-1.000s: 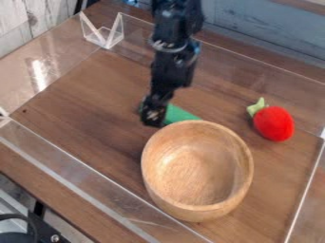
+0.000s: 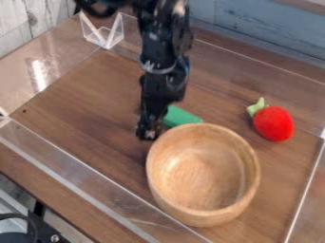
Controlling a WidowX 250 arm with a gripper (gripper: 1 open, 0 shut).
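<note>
The black gripper (image 2: 159,121) is lowered at the centre of the view, open, its fingertips by a green object (image 2: 181,117) that is partly hidden behind it and the bowl. Directly in front stands a wooden bowl (image 2: 203,176), empty, close to the gripper's fingers. The image is blurred at the arm, so I cannot tell whether the fingers touch the green object.
A red strawberry-like toy (image 2: 273,123) lies to the right. A clear plastic holder (image 2: 102,28) stands at the back left. The left and back of the wooden table (image 2: 76,114) are mostly bare, with raised clear edges around it.
The gripper has moved slightly down and toward the front, nearer the bowl's rim. The bowl has shifted very slightly to the right.
</note>
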